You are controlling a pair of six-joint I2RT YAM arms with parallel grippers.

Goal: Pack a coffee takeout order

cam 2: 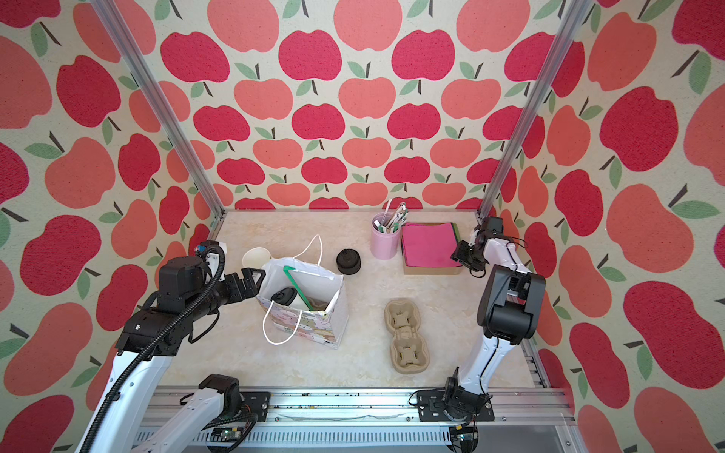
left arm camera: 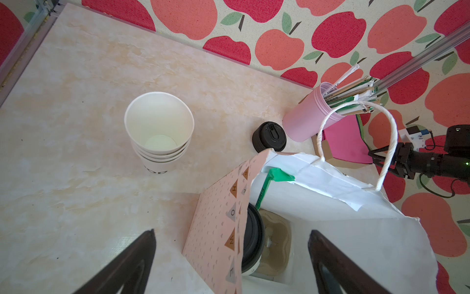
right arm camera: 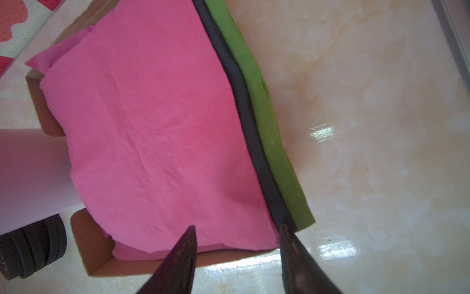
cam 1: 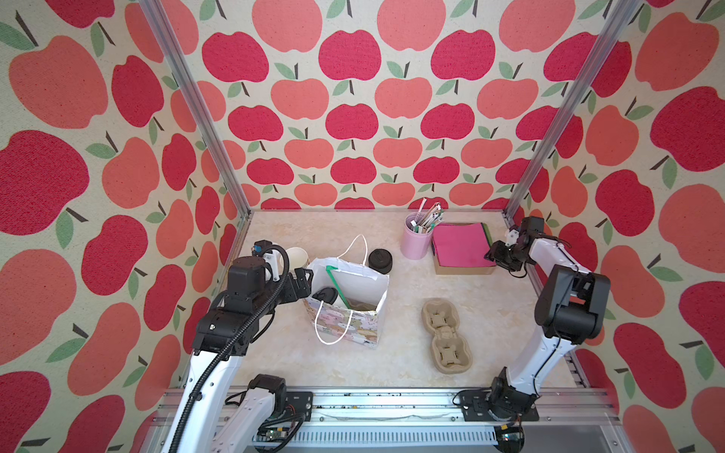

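In the right wrist view, pink napkins (right arm camera: 161,127) fill a low cardboard box, with black and green ones (right arm camera: 274,152) showing along one side. My right gripper is at the box's edge, its fingers apart; one fingertip overlaps the napkins' corner in view, and I cannot tell whether it touches. The paper bag (cam 1: 347,324) stands upright on the left, holding a black-lidded cup (left arm camera: 253,235) in a carrier and a green-wrapped item (left arm camera: 269,186). My left gripper hangs open over the bag's left side, nothing between its fingers.
White cups (left arm camera: 159,122) stand stacked behind the left gripper. Black lids (cam 1: 380,261) and a pink cup of wrapped sticks (cam 1: 416,241) stand at the back. An empty cup carrier (cam 1: 446,336) lies front centre. The table between bag and carrier is clear.
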